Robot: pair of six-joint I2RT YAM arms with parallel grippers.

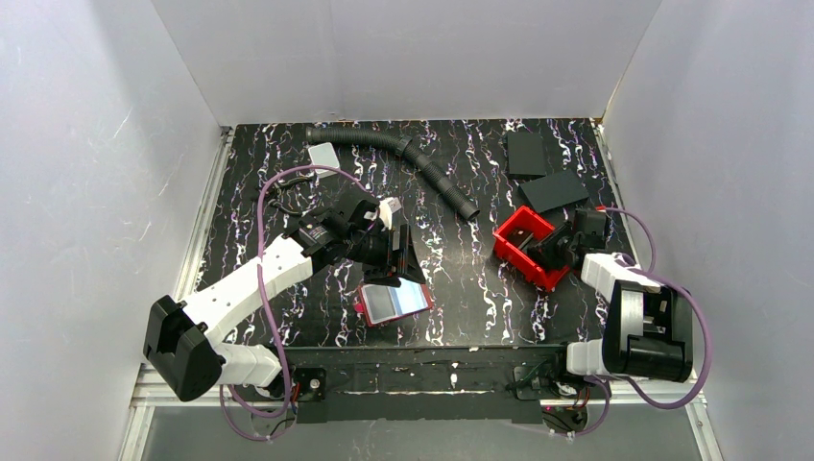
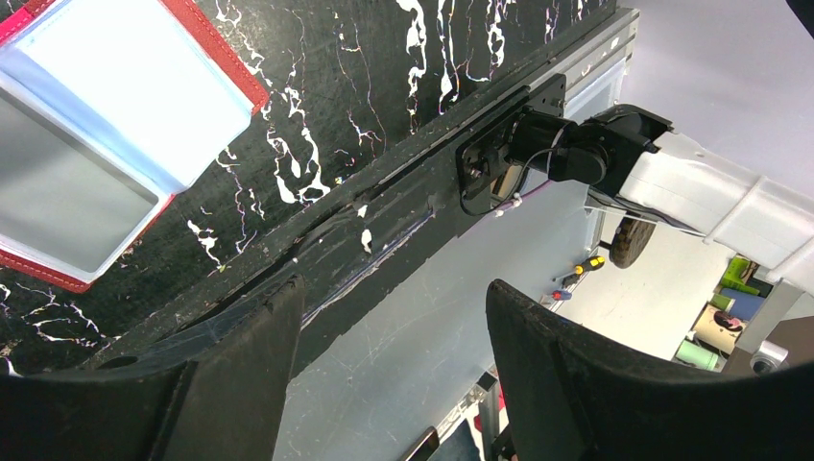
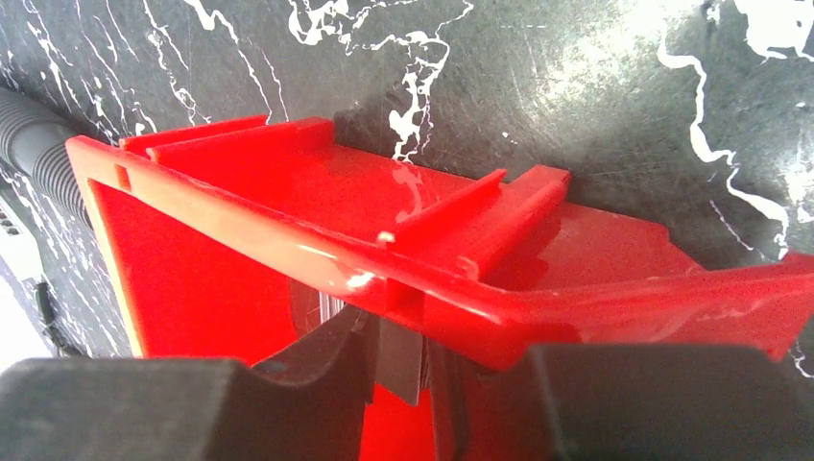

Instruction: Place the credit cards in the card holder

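Observation:
The open card holder (image 1: pixel 395 302), red-edged with clear sleeves, lies on the table just under my left gripper (image 1: pixel 395 279). In the left wrist view the holder (image 2: pixel 134 86) is at upper left; the left gripper is open there, nothing between its fingers. On the right, my right gripper (image 1: pixel 545 252) reaches down into a red box (image 1: pixel 505 248). In the right wrist view the gripper has a thin grey card-like piece (image 3: pixel 399 355) between its fingertips; whether they press on it is unclear. Pale card edges (image 3: pixel 331 305) show beside it, mostly hidden.
Two dark flat panels (image 1: pixel 525 155) lie behind the box. A black ribbed hose (image 1: pixel 437 175) curves across the back, and a white plate (image 1: pixel 324 158) sits at back left. Free table lies between the holder and the box.

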